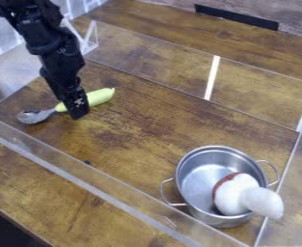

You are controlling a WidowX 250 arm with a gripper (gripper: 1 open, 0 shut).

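Note:
My black gripper (69, 99) reaches down from the top left, low over a pale green elongated object (96, 96) on the wooden table, its fingers apart. The green object is the handle of a metal spoon (38, 116), whose bowl lies to the left; the gripper hides part of the handle. At the lower right stands a steel pot (197, 170) with two handles, holding a white item with a reddish-brown part (234, 195); a pale, blurred piece (264, 203) juts over the pot's rim.
Clear acrylic walls border the work area on several sides. The middle of the wooden table (160, 116) is bare. A white strip (212, 77) shows toward the back right.

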